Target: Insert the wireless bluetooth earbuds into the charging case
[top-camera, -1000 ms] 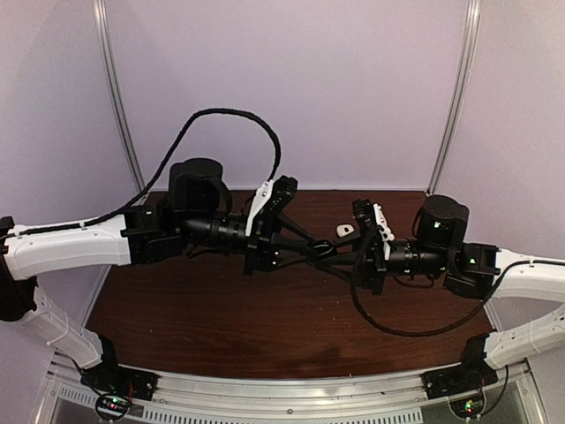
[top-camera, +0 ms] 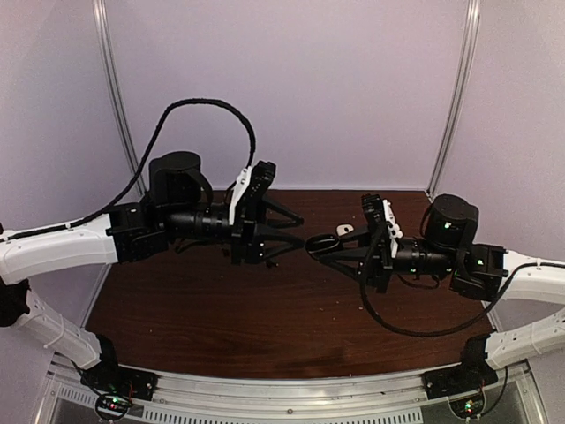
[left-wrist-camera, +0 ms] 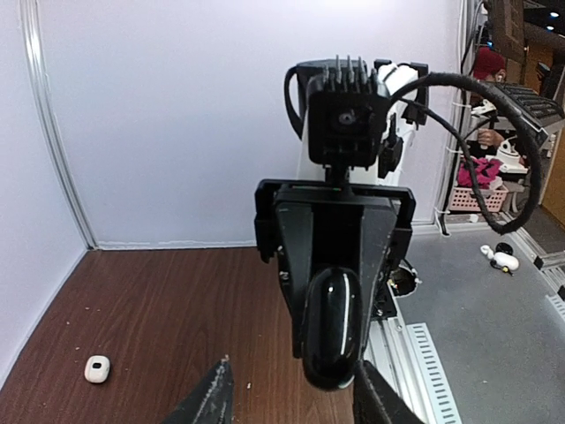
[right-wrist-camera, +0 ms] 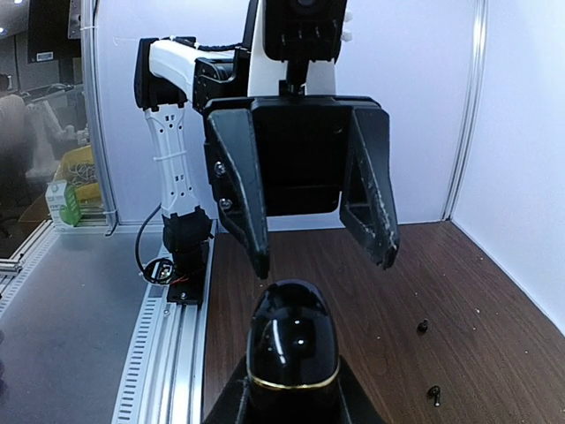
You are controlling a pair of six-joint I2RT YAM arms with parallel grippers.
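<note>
A glossy black oval case (top-camera: pixel 323 244) is held in the air by my right gripper (top-camera: pixel 340 256); in the left wrist view the case (left-wrist-camera: pixel 332 327) sits between its fingers, and in the right wrist view the black case (right-wrist-camera: pixel 292 340) shows a gold rim. My left gripper (top-camera: pixel 291 232) is just left of the case, its fingers apart and empty, the tips low in the left wrist view. In the right wrist view two small black pieces, perhaps earbuds (right-wrist-camera: pixel 423 326), lie on the wooden table.
A small white square object (top-camera: pixel 344 230) rests on the table (top-camera: pixel 291 327) behind my right gripper. Pale walls surround the table, whose front part is clear.
My left gripper has pulled back leftward, away from the case. The right gripper, still holding the case, has moved slightly right.
</note>
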